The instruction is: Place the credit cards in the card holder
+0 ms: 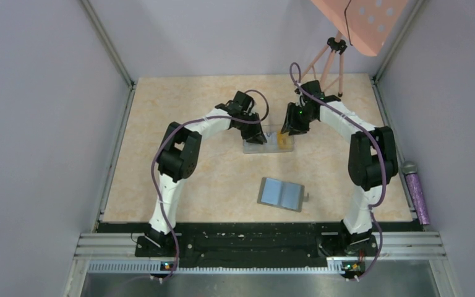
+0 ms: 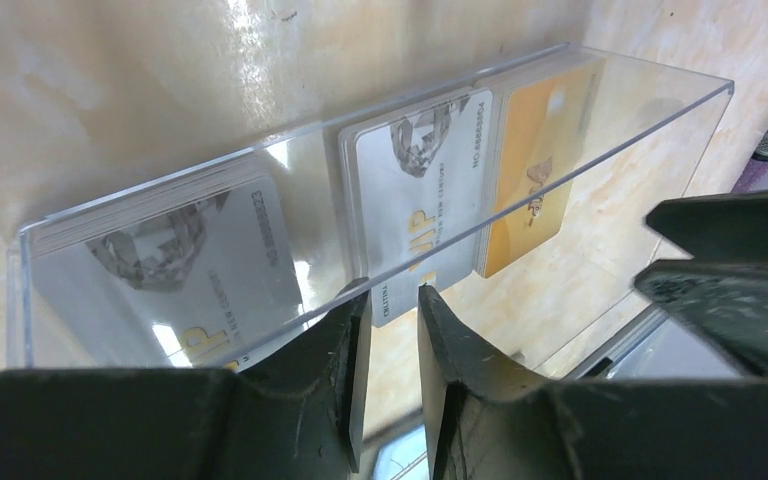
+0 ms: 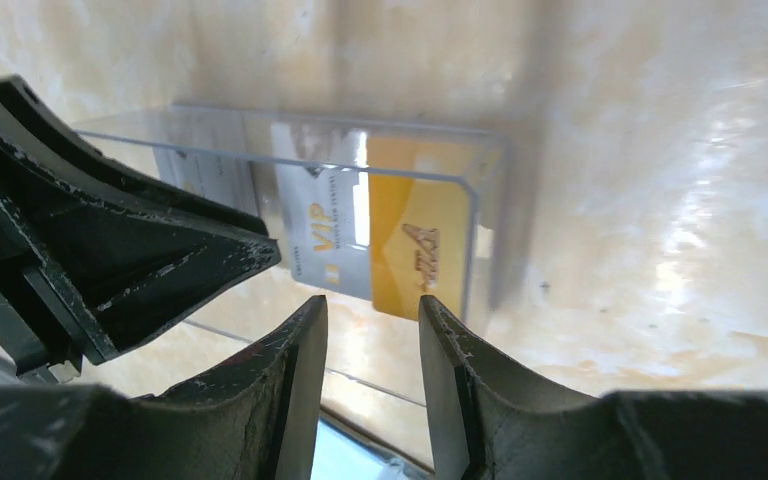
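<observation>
In the clear box [image 1: 269,152] lie three groups of credit cards: silver cards [image 2: 175,270] at the left, silver VIP cards [image 2: 420,190] in the middle and gold cards [image 2: 540,165] at the right. At the near rim, below the middle cards, my left gripper is part open, and no card shows between its fingers. My right gripper stands open over the box's right part; the gold cards [image 3: 420,245] appear beyond its empty gap. A flat card holder [image 1: 281,194] with two blue panels lies open nearer the table's front.
The two grippers hang close together over the box. A tripod [image 1: 335,55] stands at the back right. Bare tabletop [image 1: 179,201] spreads left of the card holder, and a purple microphone [image 1: 415,197] lies beyond the right edge.
</observation>
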